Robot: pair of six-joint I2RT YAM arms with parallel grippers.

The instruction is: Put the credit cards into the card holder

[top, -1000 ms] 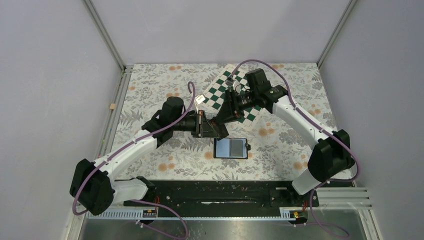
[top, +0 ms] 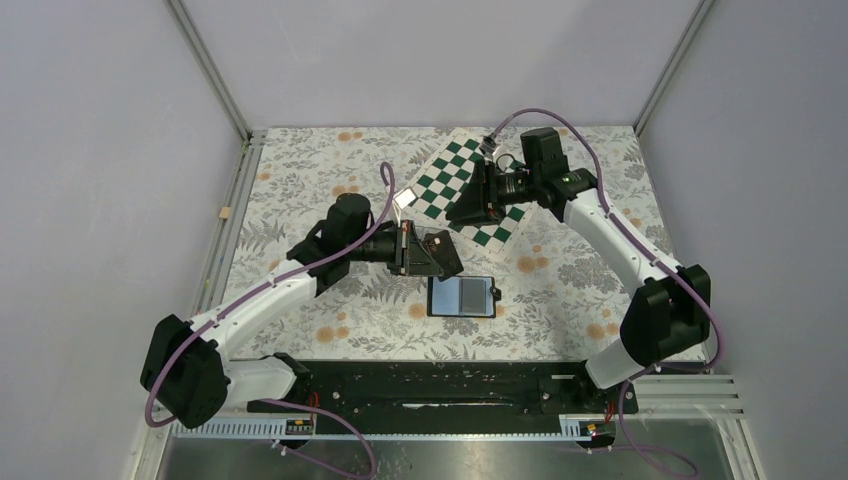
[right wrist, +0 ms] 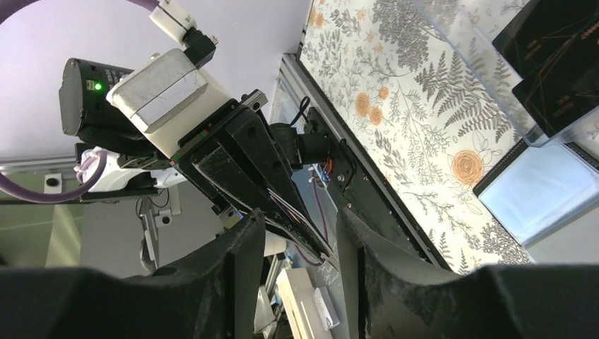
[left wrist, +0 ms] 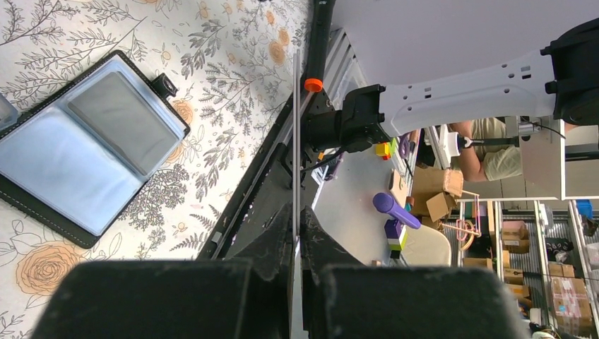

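The card holder, black-edged with pale clear pockets, lies open on the table; its pockets look empty in the left wrist view. My left gripper is shut on a dark card above and behind the holder. In the left wrist view this card appears edge-on as a thin grey line. My right gripper is part open, apart from the card, with nothing gripped between its fingers. More black cards sit in a clear box, upper right in the right wrist view.
The clear box stands close behind the holder, partly under my left gripper. Behind the arms lies a green-and-white checkered sheet. The patterned table is bare to the right of the holder.
My right gripper has drawn away from the left gripper, up and to the right, uncovering the card. The left arm has barely moved; its card sits at a slightly different angle.
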